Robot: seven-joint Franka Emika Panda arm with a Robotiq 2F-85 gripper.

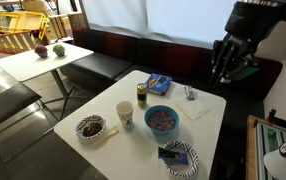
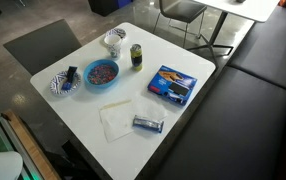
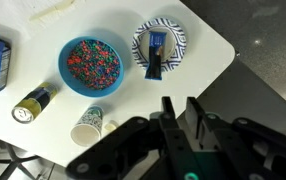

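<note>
High above the right side of the white table, my gripper (image 1: 221, 72) hangs clear of everything on it. In the wrist view the gripper shows two dark fingertips a small way apart; no object can be made out between them, and how far they are closed is unclear. A patterned paper plate (image 3: 140, 49) bears a dark blue packet (image 3: 156, 53). Close by stands a blue bowl (image 3: 66, 78) filled with small multicoloured pieces. A paper cup (image 3: 88, 127) and a dark can (image 3: 29, 106) are near the bowl.
A blue snack box (image 2: 173, 85), a white napkin (image 2: 116, 121) and a silver-blue packet (image 2: 149, 124) lie toward the bench side. Another patterned plate (image 1: 89, 135) holds something dark. Open tabletop lies in front of the napkin. Black bench seating (image 2: 245, 85) borders the table.
</note>
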